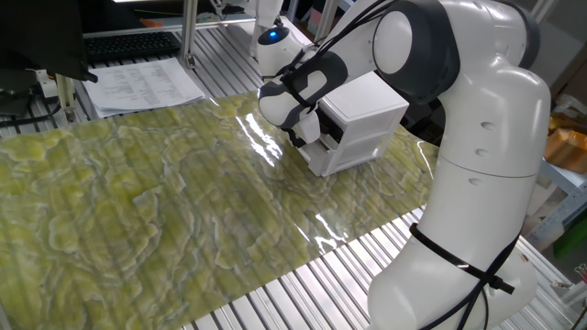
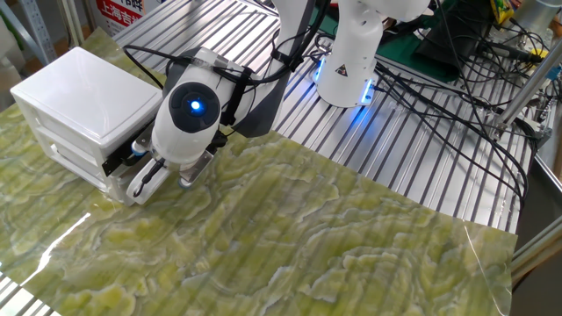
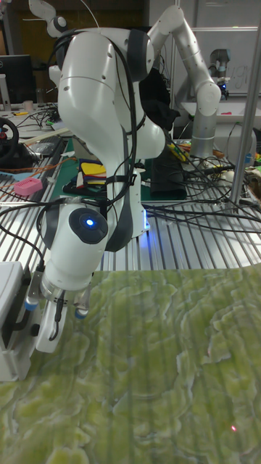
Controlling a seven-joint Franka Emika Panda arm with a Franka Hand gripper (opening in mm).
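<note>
A white drawer cabinet (image 1: 362, 115) stands at the edge of the green marbled sheet. Its lower drawer (image 1: 318, 161) sticks out a little from the front. My gripper (image 1: 299, 138) is low against the cabinet's front, right by that drawer. In exterior view 2 the gripper (image 2: 145, 184) reaches down beside the cabinet (image 2: 88, 96). Exterior view 3 has the gripper (image 3: 48, 334) next to the cabinet's side (image 3: 9, 317) at the left edge. The hand hides the fingertips, so whether they grip the drawer does not show.
The green sheet (image 2: 334, 237) is bare and glossy away from the cabinet. Papers (image 1: 142, 86) and a keyboard (image 1: 133, 44) lie beyond it. Black cables (image 2: 457, 132) spread over the slatted metal table by a second white arm (image 2: 347, 66).
</note>
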